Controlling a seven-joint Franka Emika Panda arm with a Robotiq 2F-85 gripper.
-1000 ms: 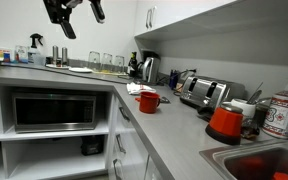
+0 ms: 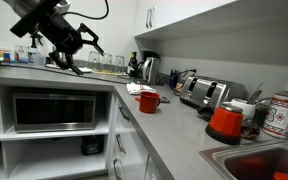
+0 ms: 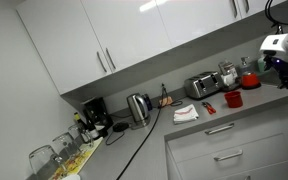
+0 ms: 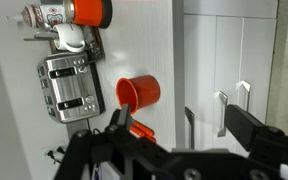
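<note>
On the counter stands a red mug (image 2: 149, 102), upright near the counter's front edge. From above it shows as a red mug (image 4: 137, 92) just ahead of the fingers in the wrist view, and exterior view 2 has the mug (image 3: 234, 98) at right. My gripper (image 2: 90, 62) hangs in the air at the upper left of exterior view 1, apart from the mug. Its dark fingers (image 4: 239, 122) are spread wide at the bottom of the wrist view. It is open, with nothing held.
A silver toaster (image 4: 68, 86) sits behind the mug; a red-and-black kettle-like item (image 2: 225, 122) stands beside the sink (image 2: 254, 160). Red-handled tools (image 4: 142, 130) lie near the mug. Drawer handles (image 4: 222, 113) line the cabinet front. A white cloth (image 3: 186, 113) lies on the counter.
My gripper has come down steadily in exterior view 1 over the last second and shifted slightly right. The mug and the counter items have not moved.
</note>
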